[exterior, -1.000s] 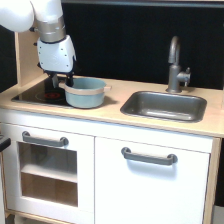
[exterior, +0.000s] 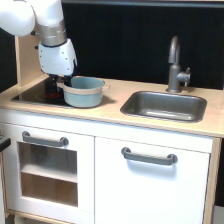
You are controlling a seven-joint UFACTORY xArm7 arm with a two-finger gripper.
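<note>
A blue-grey pot point(exterior: 84, 97) stands near the right edge of the dark stovetop point(exterior: 36, 95), partly over the wooden counter. From above left, the white arm reaches down to it, and my dark gripper point(exterior: 65, 79) is at the pot's left rim. The fingers are small and dark against a dark background. Whether they are closed around the rim or handle, or only beside it, I cannot tell. The left side of the pot is partly hidden by the gripper.
To the right, a grey sink point(exterior: 166, 105) is set into the counter point(exterior: 121, 90), with a dark faucet point(exterior: 177, 68) behind it. Clear counter lies between pot and sink. Below are an oven compartment point(exterior: 50, 172) closed by a white door with a window and a white cupboard door point(exterior: 150, 188).
The pot sits very slightly farther left than before. My gripper has shifted a little down and to the right, closer against its left rim.
</note>
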